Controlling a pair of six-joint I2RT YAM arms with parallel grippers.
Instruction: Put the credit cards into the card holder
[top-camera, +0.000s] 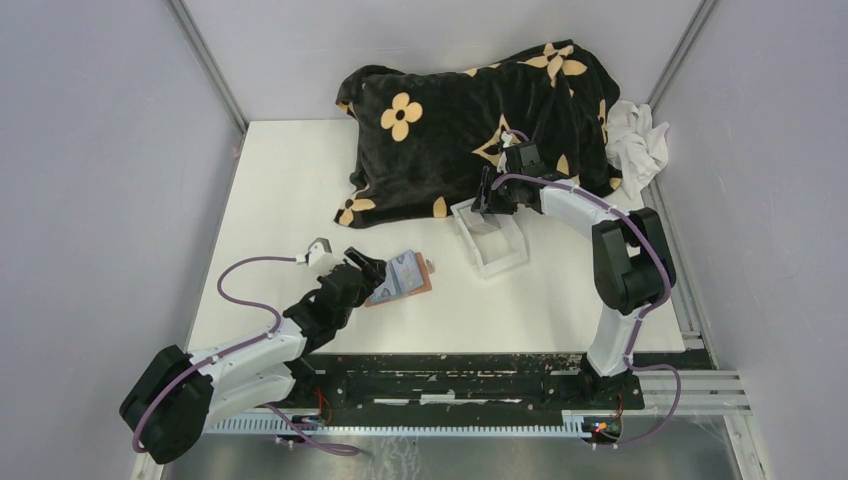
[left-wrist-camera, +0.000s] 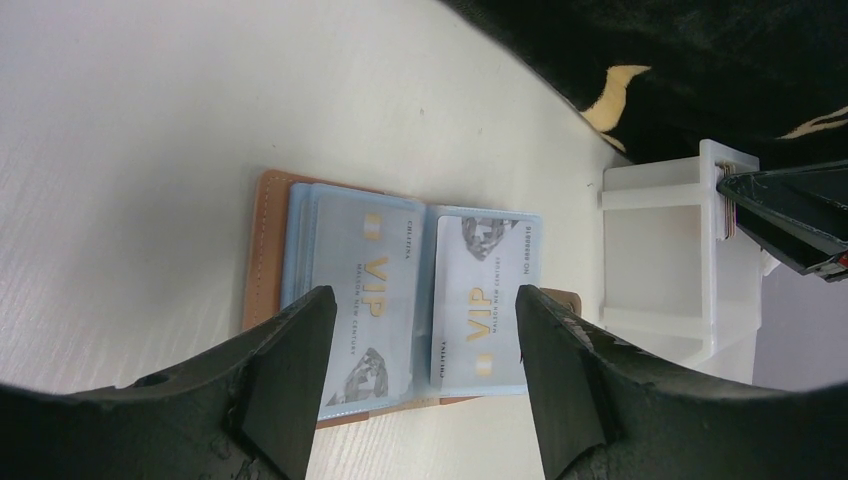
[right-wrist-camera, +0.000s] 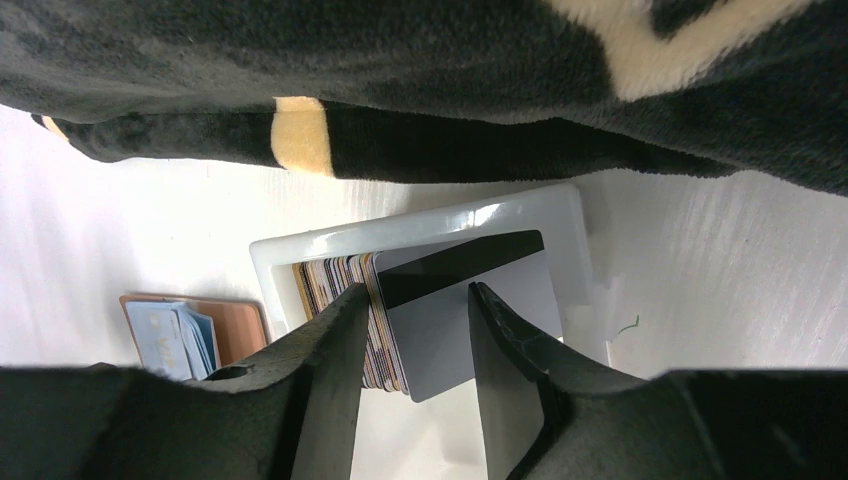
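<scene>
The open card holder (left-wrist-camera: 266, 240), brown with clear sleeves, lies on the table, showing VIP cards (left-wrist-camera: 478, 300) in the left wrist view. My left gripper stands open over it, nothing between its fingers. Upper right, my right gripper is part open at the white box (right-wrist-camera: 420, 225), its fingertips over a packed row of striped card edges (right-wrist-camera: 330, 285) and a grey card with a dark band (right-wrist-camera: 470, 330) leaning beside them. Whether it touches a card I cannot tell.
A dark flowered plush cloth (top-camera: 420, 140) lies along the back, against the box's far side. A white cloth (top-camera: 635, 145) is at the back right. The table (top-camera: 270, 200) is clear at the left and at the front right.
</scene>
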